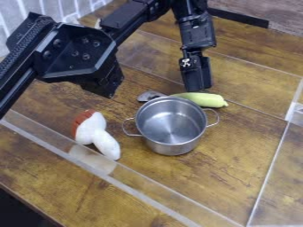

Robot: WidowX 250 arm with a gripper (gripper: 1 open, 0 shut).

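The black gripper [196, 75] points down just behind a steel pot [172, 125] with two side handles, above a pale green corn-like vegetable [204, 100] lying along the pot's back edge. Its fingers are dark and partly hidden, so whether anything sits between them is unclear. A white toy with an orange-red part [95, 133] lies left of the pot. A small grey metal object [148, 96] lies behind the pot, left of the vegetable.
The wooden table [142, 195] is clear at the front and right. Clear strips cross it at lower left and right. The black arm covers the upper left.
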